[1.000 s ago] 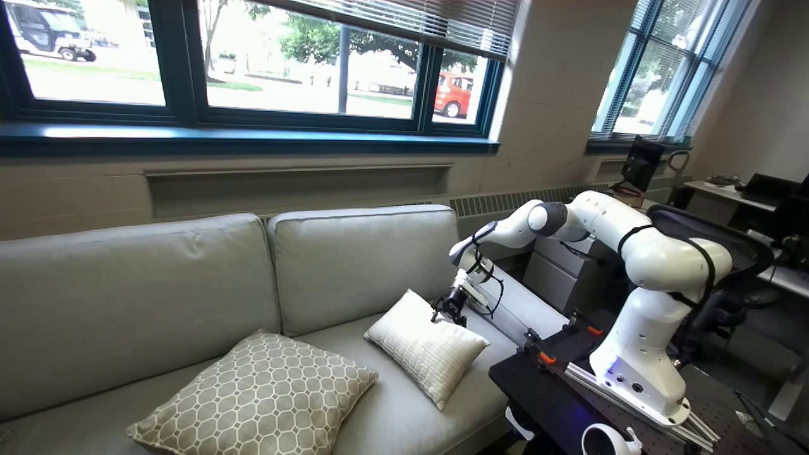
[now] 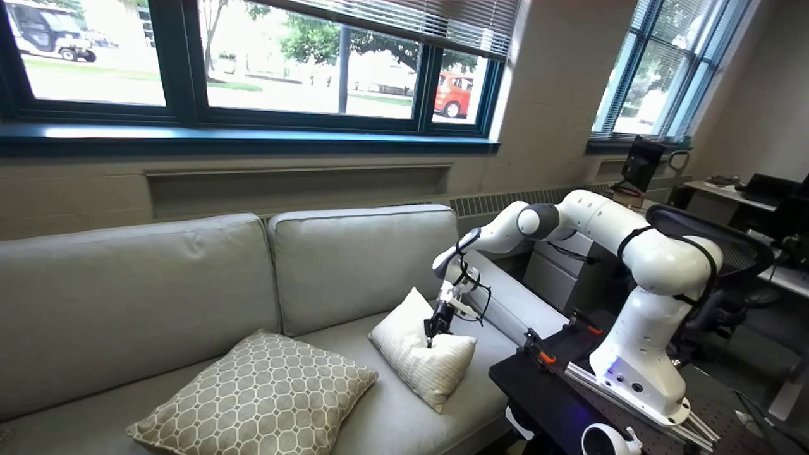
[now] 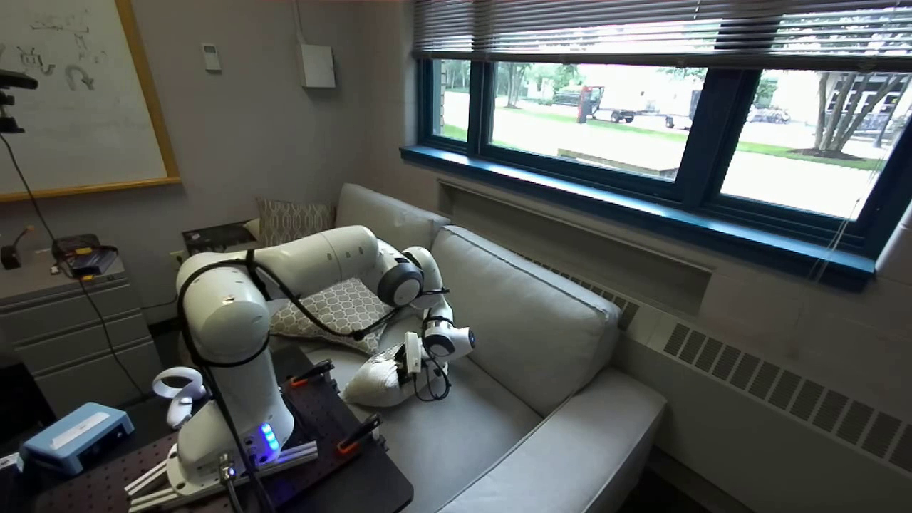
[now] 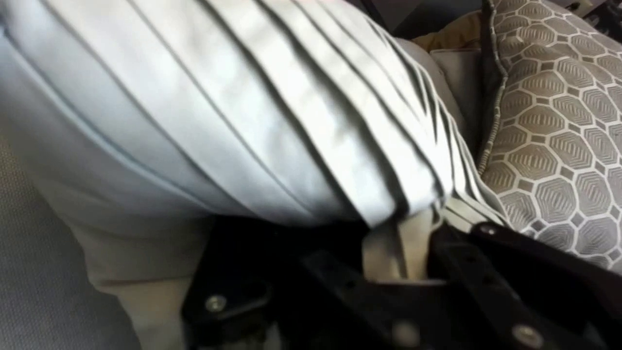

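A white pleated pillow (image 2: 413, 345) rests on the sofa seat, bent inward where my gripper (image 2: 430, 337) presses down into its middle. Up close in the wrist view, the pillow's white cloth (image 4: 262, 116) bulges over the black fingers (image 4: 469, 262), and its pleats draw together beside them. A fold of cloth shows in the gap between the fingers. Their tips are buried in the fabric, so whether they are closed on it cannot be told. In exterior view 2 the arm's wrist hides much of the white pillow (image 3: 376, 383).
A patterned grey pillow (image 2: 261, 394) lies on the seat beside the white one. The sofa's backrest (image 2: 364, 258) stands behind, and its armrest (image 3: 573, 453) bounds one end. The robot's black table (image 2: 531, 387) stands close by the seat's front.
My gripper has moved left and down, from the white pillow's upper edge into its middle. The pillow, flat before, is now creased and pushed in there.
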